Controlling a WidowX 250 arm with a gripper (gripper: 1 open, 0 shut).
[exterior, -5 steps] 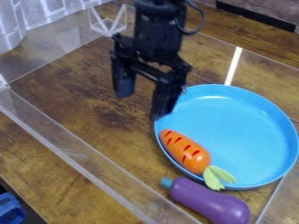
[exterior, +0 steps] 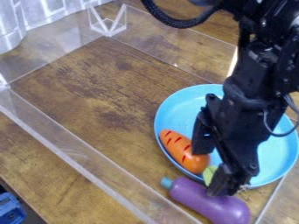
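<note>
A black gripper (exterior: 214, 157) hangs low over the blue plate (exterior: 274, 162) on the right, its open fingers around the top end of the orange toy carrot (exterior: 181, 149). The carrot lies on the plate's left part, its leafy end mostly hidden by the gripper. A purple toy eggplant (exterior: 211, 203) lies outside the plate at the bottom, near the front.
Clear plastic walls edge the wooden surface (exterior: 93, 109) at the left, back and front. The wood left of the plate is bare. A blue object (exterior: 7, 208) sits at the lower left, outside the wall; white cloth hangs at the top left.
The gripper has come down and toward the front right, from above and left of the plate to around the carrot's leafy end. The carrot and eggplant appear in the same places.
</note>
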